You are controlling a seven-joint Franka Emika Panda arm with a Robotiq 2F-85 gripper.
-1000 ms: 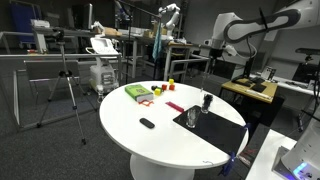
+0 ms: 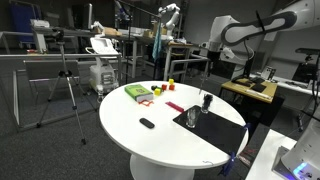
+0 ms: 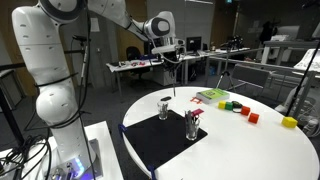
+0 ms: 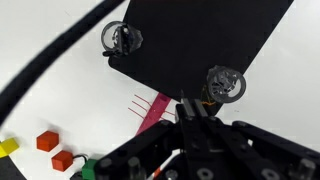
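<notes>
High over the far side of the round white table hangs my gripper, shut on a thin dark stick that points down. In the wrist view the gripper sits at the lower middle, and the stick is seen almost end-on, so little of it shows. On the black mat stand two clear cups. One cup has several thin items standing in it; the other cup has a dark item in it. The gripper is apart from both.
A red-pink packet with several thin sticks lies beside the mat. Coloured blocks and a green book are farther off. A dark oblong object lies near the left front edge.
Cups, blocks and packet stay put. My gripper and the stick have hardly moved over the table.
</notes>
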